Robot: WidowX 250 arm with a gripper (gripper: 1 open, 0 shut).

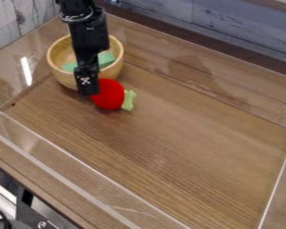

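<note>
My black gripper (88, 82) reaches down from the top left, open, its fingertips low at the left side of a red object with a pale green end, like a strawberry or pepper (107, 96). Behind it, a yellow bowl (112, 52) holds a light green item (103, 63), partly hidden by the arm. Whether the fingers touch the red object is unclear.
The wooden table (181, 152) is clear to the right and in front. A pale edge runs along the left and bottom left, with dark space beyond it.
</note>
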